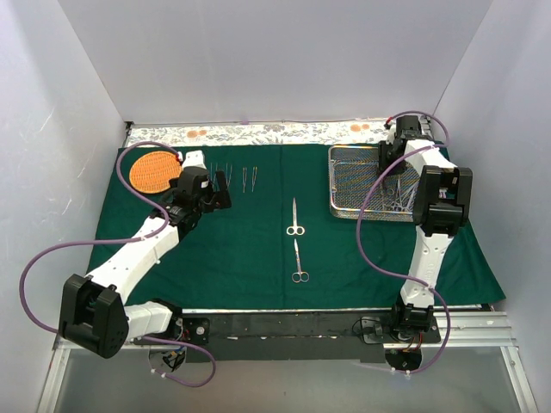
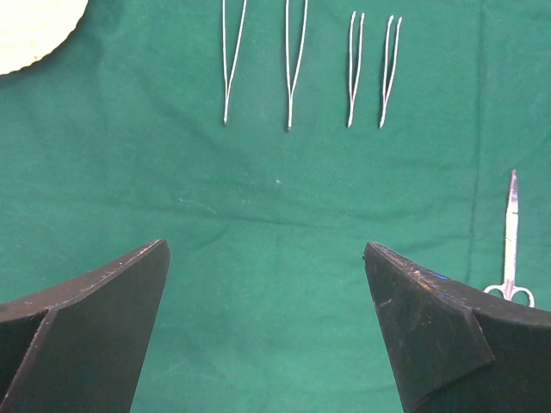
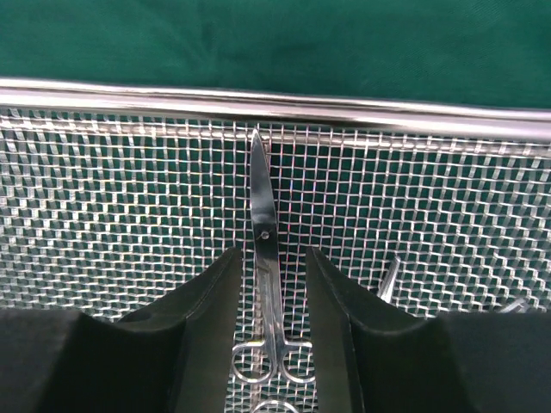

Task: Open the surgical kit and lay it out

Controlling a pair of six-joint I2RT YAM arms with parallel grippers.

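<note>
My left gripper stands open above bare green cloth, nothing between its fingers. In the left wrist view, tweezers (image 2: 290, 77) and several like them lie in a row beyond it, and scissors (image 2: 510, 232) lie to the right. Two pairs of scissors lie in line mid-cloth in the top view, the upper scissors (image 1: 295, 229) and the lower scissors (image 1: 299, 275). At the right, my right gripper is over the wire mesh tray (image 1: 344, 212). Its fingers stand apart, part open, on either side of scissors (image 3: 266, 237) lying on the mesh; a gap shows on both sides.
More instruments (image 1: 400, 200) lie in the tray's right part, partly hidden by the right arm. An orange round mesh piece (image 1: 153, 174) lies at the far left. The green cloth (image 1: 228, 275) is clear at front left and below the tray.
</note>
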